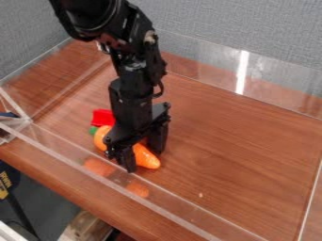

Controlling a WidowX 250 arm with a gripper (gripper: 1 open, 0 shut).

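The black gripper (136, 145) is low over the wooden surface, its fingers around an orange carrot toy (146, 156) with a green top showing at its left. The gripper covers the middle of the carrot; whether the fingers are closed on it cannot be told. A red object (102, 117) lies just behind the carrot, partly hidden by the arm.
Clear plastic walls (246, 76) border the wooden surface (233, 155) at the back and along the front. The right and back parts of the surface are clear. Cables and a dark floor show outside at the lower left.
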